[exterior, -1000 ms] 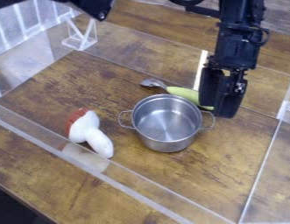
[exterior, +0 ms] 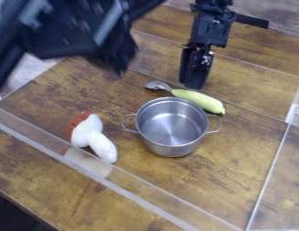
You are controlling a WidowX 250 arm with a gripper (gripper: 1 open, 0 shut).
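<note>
A steel pot point(exterior: 171, 128) with two handles sits in the middle of the wooden table. Behind it lie a pale green banana-like object point(exterior: 199, 100) and a spoon point(exterior: 159, 86). The black gripper point(exterior: 195, 77) hangs just behind these, apart from the pot; how wide its fingers stand is too small to tell. At the left lies a white toy with a red top point(exterior: 91, 137).
Clear plastic walls border the table point(exterior: 256, 117) at front and right. A large blurred dark shape fills the upper left. Bare wood lies right of the pot.
The gripper has moved left and back, away from the right side of the pot and the green object. The blurred dark shape has grown over the upper left.
</note>
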